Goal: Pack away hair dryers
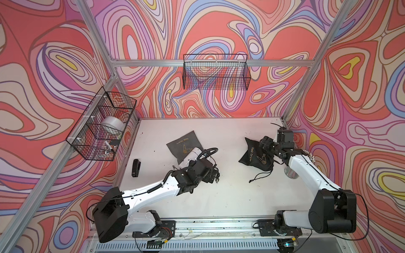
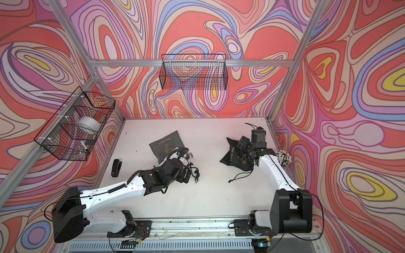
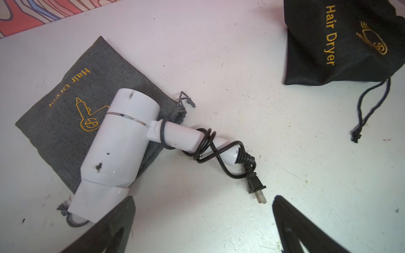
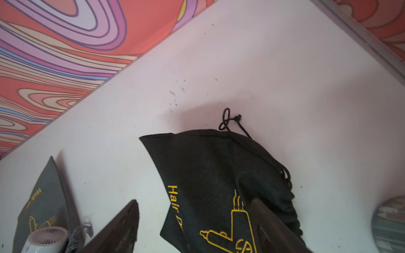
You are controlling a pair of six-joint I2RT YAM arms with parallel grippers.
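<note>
A white hair dryer [image 3: 126, 139] lies partly on a flat grey "Hair Dryer" bag [image 3: 69, 107], its black cord [image 3: 204, 145] wound around the handle, plug toward the table's middle. My left gripper stands open near it, nothing between its fingers. To the right lies a black "Hair Dryer" bag [image 3: 337, 46], drawstrings [image 3: 371, 105] trailing; its contents are hidden. My right gripper is open over this black bag [image 4: 206, 168], the bag's lower part showing between the fingers. Whether they touch the cloth I cannot tell.
A wire basket [image 1: 101, 126] with a white roll hangs on the left wall, and an empty one [image 1: 216, 76] on the back rail. A black stapler-like object [image 1: 135, 167] lies at the left edge. A glass vase [image 1: 291, 172] stands at the right. The table's middle is clear.
</note>
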